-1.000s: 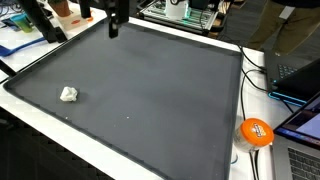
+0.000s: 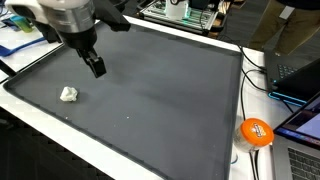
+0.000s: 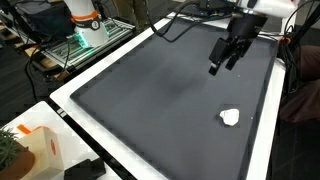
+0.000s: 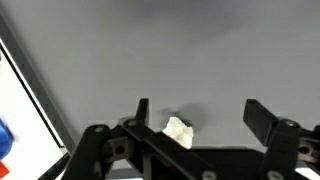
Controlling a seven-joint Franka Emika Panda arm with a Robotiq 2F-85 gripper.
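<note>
A small crumpled white piece (image 2: 69, 94), perhaps paper or cloth, lies on the dark grey board (image 2: 160, 100) toward its left side. Above the board hangs my gripper (image 2: 92, 67), just beyond and to the right of the white piece. In exterior view 2 the gripper (image 3: 222, 68) is clear of the white piece (image 3: 230, 117), with bare board between them. The wrist view has the white piece (image 4: 178, 132) low in the frame, near the left finger (image 4: 137, 118). The fingers stand wide open, nothing between them.
An orange-lidded container (image 2: 254, 134) stands off the board beside a laptop (image 2: 296, 155). A keyboard (image 2: 290, 85) and cables run along that same side. Most of the board is bare.
My gripper has come down and across to the left in exterior view 1, closer to the white piece. The white piece has stayed in place.
</note>
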